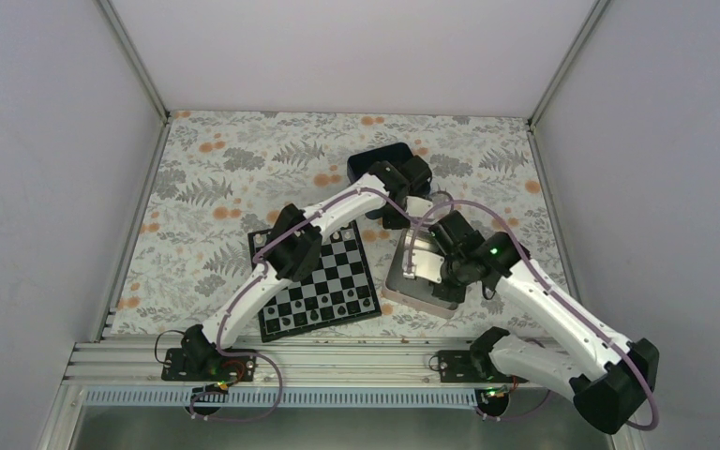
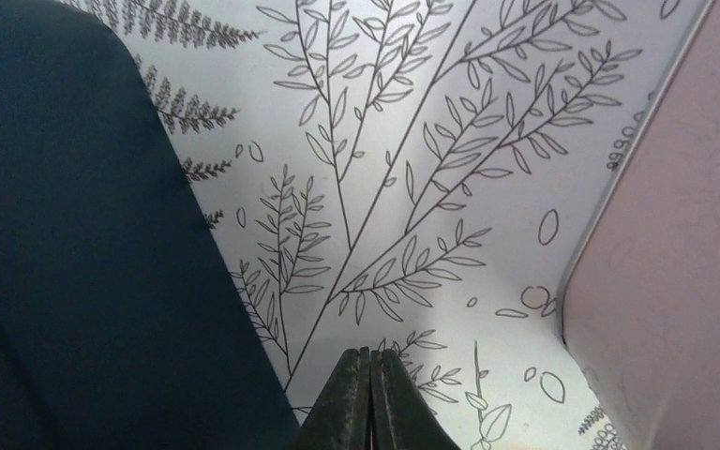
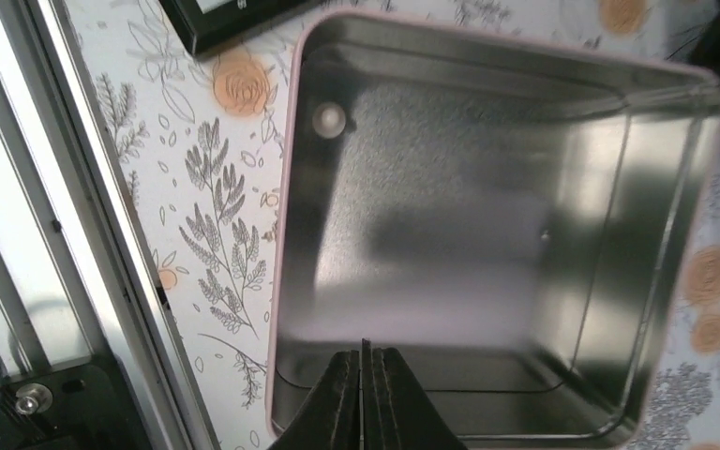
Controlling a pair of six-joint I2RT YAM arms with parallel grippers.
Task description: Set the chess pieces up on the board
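Note:
The black-and-grey chess board (image 1: 347,272) lies left of centre, dark pieces standing on its near rows and pale pieces at its far edge. My left arm covers part of it. A pink-rimmed metal tray (image 1: 415,302) sits right of the board. In the right wrist view a small pale round piece (image 3: 328,119) is in one tray corner. My right gripper is over the tray, its fingers together; nothing shows between them. Beside the dark bin (image 2: 122,225), my left gripper is shut with nothing visible between its fingers.
The dark bin (image 1: 380,157) stands behind the left gripper; its inside is mostly hidden. A metal rail (image 1: 403,344) runs along the front edge. The patterned table (image 1: 244,159) is clear at the far left and far right.

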